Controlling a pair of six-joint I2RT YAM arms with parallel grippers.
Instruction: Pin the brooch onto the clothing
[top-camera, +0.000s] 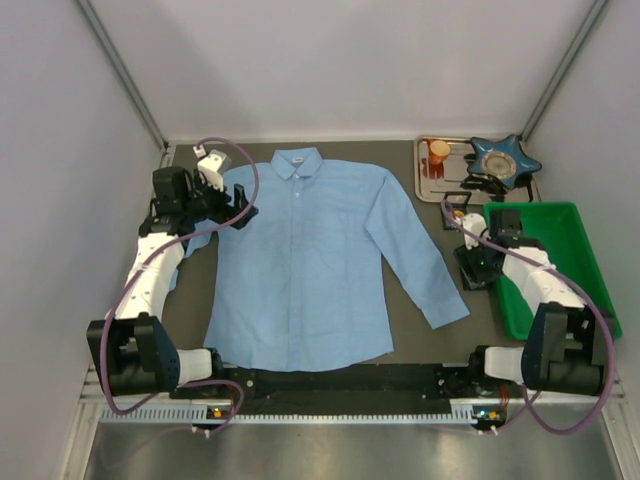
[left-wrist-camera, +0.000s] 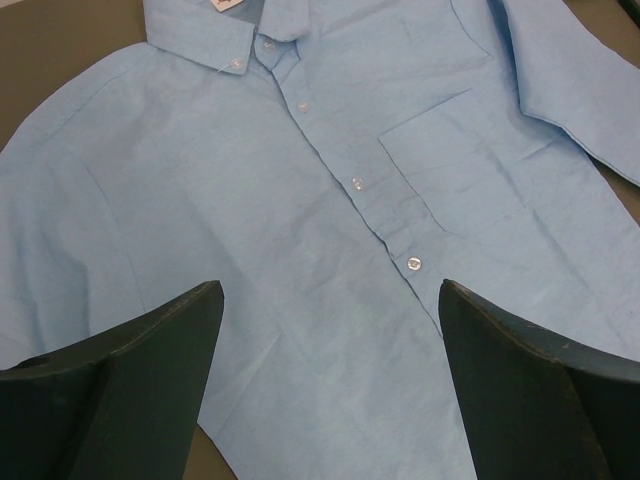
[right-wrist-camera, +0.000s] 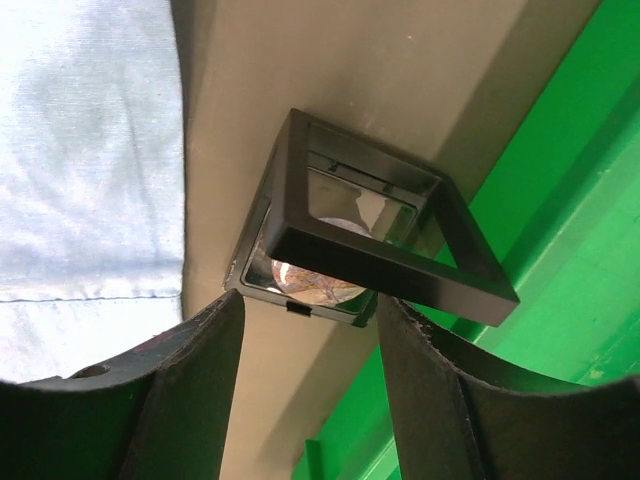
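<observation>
A light blue shirt (top-camera: 300, 270) lies spread on the dark table, collar at the back. My left gripper (top-camera: 240, 208) hangs open over its upper left; only cloth shows beneath in the left wrist view (left-wrist-camera: 330, 200). My right gripper is part open at the right, low over a small black open box (right-wrist-camera: 310, 235) with a clear inner case holding a round, pale brooch-like piece (right-wrist-camera: 325, 285). The box lies between the right sleeve and the green bin; the fingertips are at its near side, nothing clearly held.
A green bin (top-camera: 565, 220) stands at the right. Behind it are a metal tray (top-camera: 430, 180) with an orange cup (top-camera: 439, 150) and a blue star-shaped dish (top-camera: 520, 155). Another small black box (top-camera: 456, 197) sits in front of the tray.
</observation>
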